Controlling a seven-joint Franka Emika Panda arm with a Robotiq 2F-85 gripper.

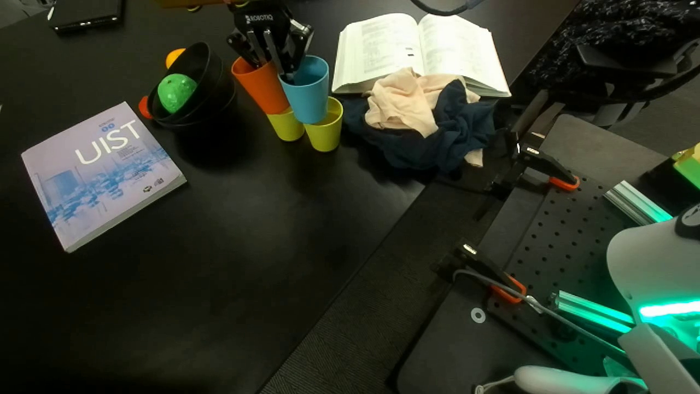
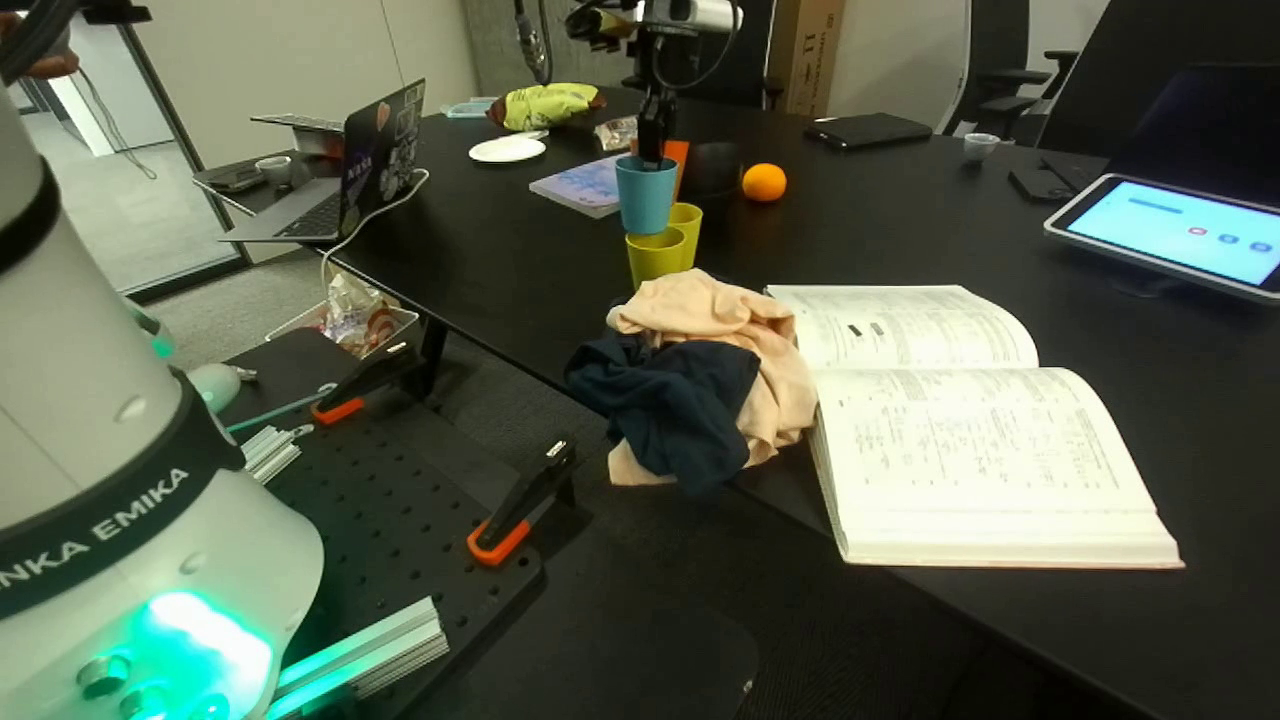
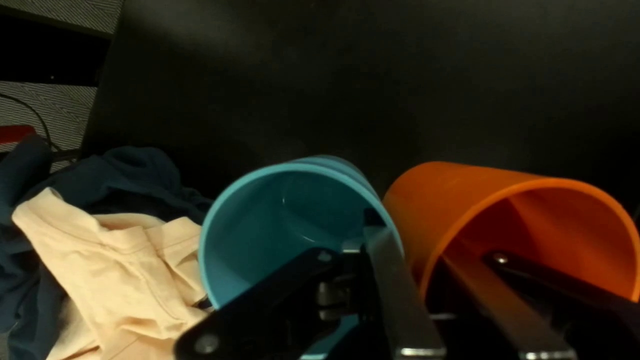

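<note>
My gripper (image 1: 274, 69) is shut on the adjoining walls of a blue cup (image 1: 308, 98) and an orange cup (image 1: 264, 91), with one finger inside each. In the wrist view the two mouths face me side by side: the blue cup (image 3: 264, 222) is left, and the orange cup (image 3: 432, 204), leaning outward, is right. Two yellow cups stand on the table under them, a front yellow cup (image 1: 326, 135) and a rear yellow cup (image 1: 286, 126). The held cups hide parts of the yellow rims, so I cannot tell whether they touch.
Left of the cups are stacked black bowls (image 1: 208, 88) with a green ball (image 1: 175, 92) and a UIST book (image 1: 105, 171). Crumpled dark and peach cloth (image 1: 407, 108) and an open book (image 1: 380, 49) lie to the right. The table in front is clear.
</note>
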